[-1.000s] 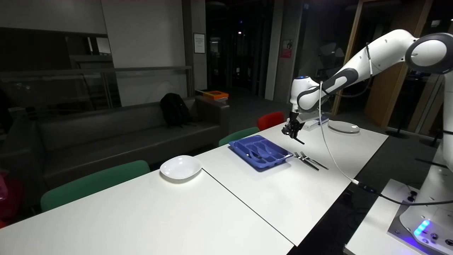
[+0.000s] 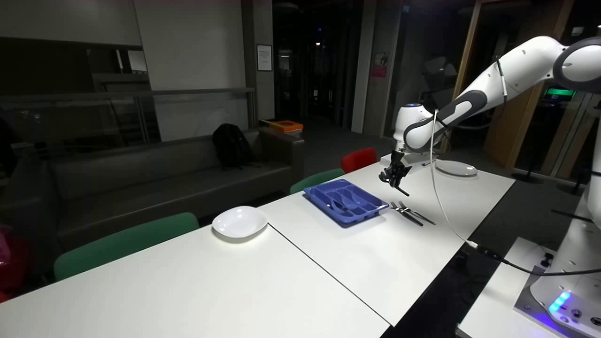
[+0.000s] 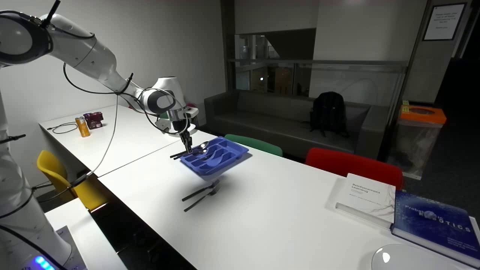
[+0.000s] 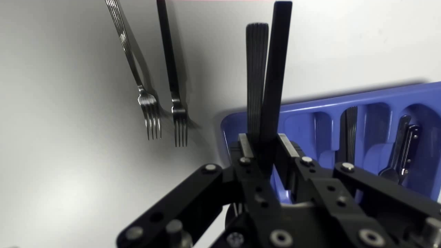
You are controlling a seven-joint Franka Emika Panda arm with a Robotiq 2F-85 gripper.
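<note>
Two black flat-handled utensils [image 4: 275, 74] are clamped side by side in my gripper, which is shut on them. A spoon bowl [image 3: 203, 145] shows at their far end; the other utensil's head is not clear. They are held above the table, and the gripper [image 2: 396, 173] appears to the right of the blue cutlery tray [image 2: 367, 215] in exterior view 1. Beneath it in the wrist view lies the tray's edge [image 4: 363, 94]. Black-handled cutlery [image 4: 351, 128] rests in some compartments. Two forks, a silver-handled one [image 4: 147, 105] and a black-handled one [image 4: 178, 113], lie outside the tray.
A white bowl [image 2: 240, 221] stands on the table left of the tray in exterior view 1. Books [image 3: 366, 195] and a plate [image 2: 455, 168] occupy the far end. An orange can [image 3: 82, 126] is on the other table. Bare tabletop surrounds the forks.
In exterior view 1, my gripper has shifted a little right and slightly lower, still carrying the utensils. Tray and forks are where they were.
</note>
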